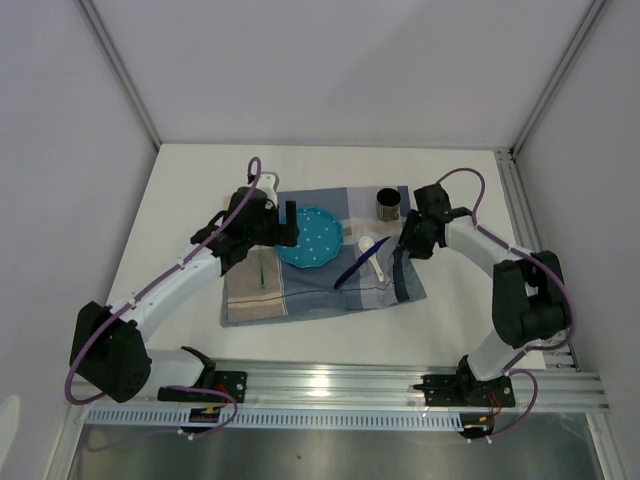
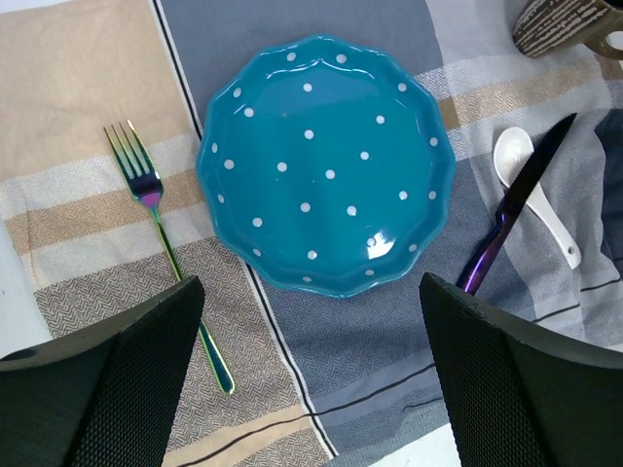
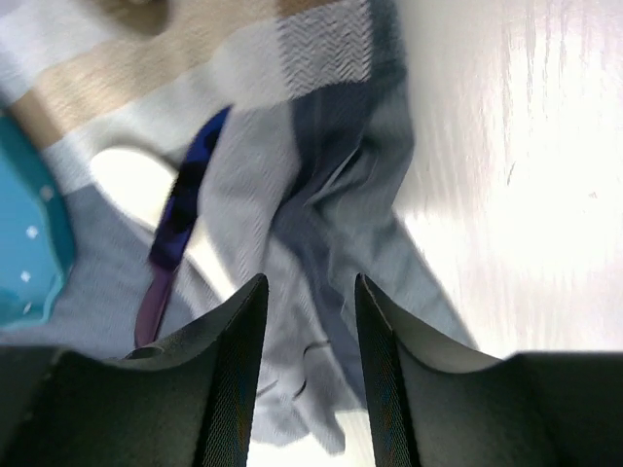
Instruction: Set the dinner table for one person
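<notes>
A teal dotted plate (image 2: 324,165) lies on the striped cloth (image 1: 250,300). A fork (image 2: 175,261) lies left of it; a purple knife (image 2: 496,229) lies across a white spoon (image 2: 555,228) on its right. A patterned mug (image 1: 388,210) stands behind them. My left gripper (image 1: 288,225) hangs open over the plate area, empty. My right gripper (image 1: 415,240) is open above the cloth's right edge, where the fabric is rumpled in the right wrist view.
Bare white table (image 1: 180,200) surrounds the cloth, with free room at back, left and right.
</notes>
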